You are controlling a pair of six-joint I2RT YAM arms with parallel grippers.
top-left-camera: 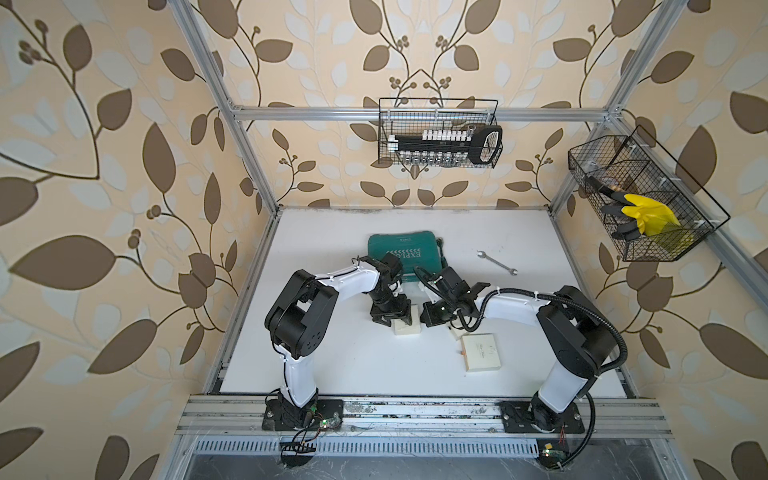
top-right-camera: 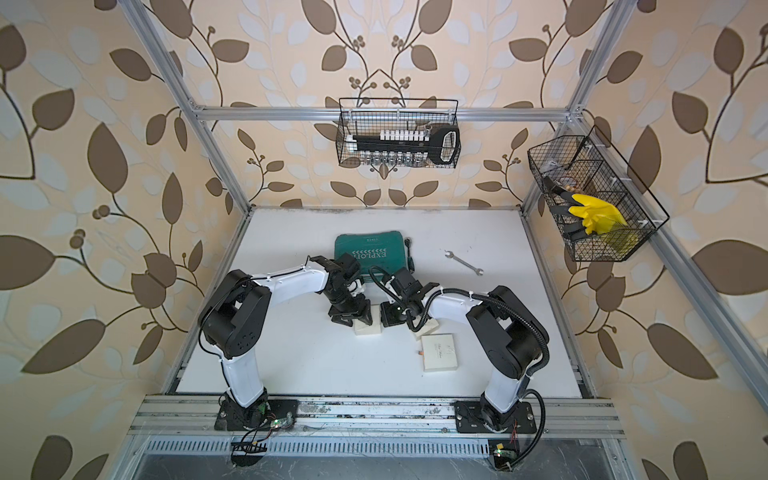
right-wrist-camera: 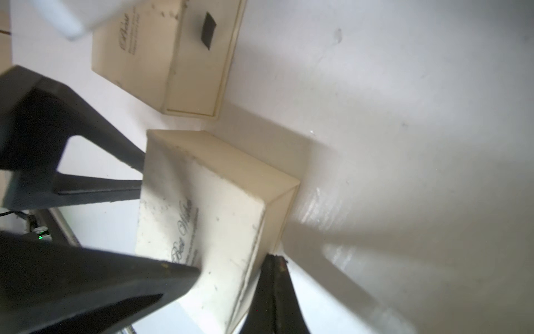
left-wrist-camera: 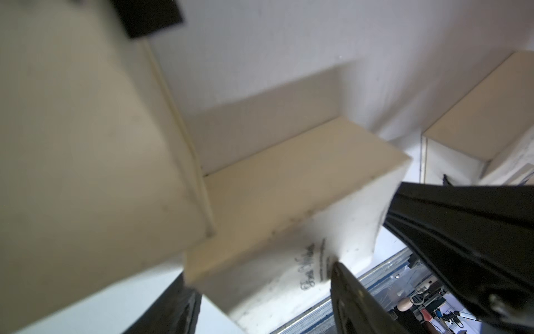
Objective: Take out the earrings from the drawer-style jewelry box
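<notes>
Cream boxes with printed lids lie low on the white table. One box is partly covered by my left gripper. A second box is largely hidden beneath my right arm. A third box lies just in front of it, in clear view. In the left wrist view, the left gripper has its fingers apart, with a printed box seen beyond them. The right gripper is shut, its tips beside a box edge. Another box bears a dark pull tab. No earrings show.
A green case sits behind the arms. A wrench lies at the right back. Wire baskets hang above the table. Bare table shows at the front left and right back.
</notes>
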